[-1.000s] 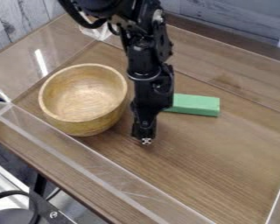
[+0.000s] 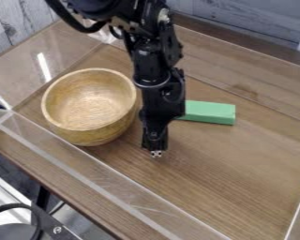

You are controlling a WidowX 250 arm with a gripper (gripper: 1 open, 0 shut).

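My black gripper (image 2: pixel 156 144) hangs over the middle of the wooden table, pointing down, its tip low near the surface between a round tan bowl (image 2: pixel 78 103) on the left and a green block (image 2: pixel 212 112) on the right. The block lies behind the gripper, its left end partly hidden by it. The fingertips look shut, with nothing visible between them.
Bare table (image 2: pixel 240 178) fills the front and right. A clear strip runs along the left edge. Black cables (image 2: pixel 27 220) lie off the table at the lower left. A white panelled wall stands at the back.
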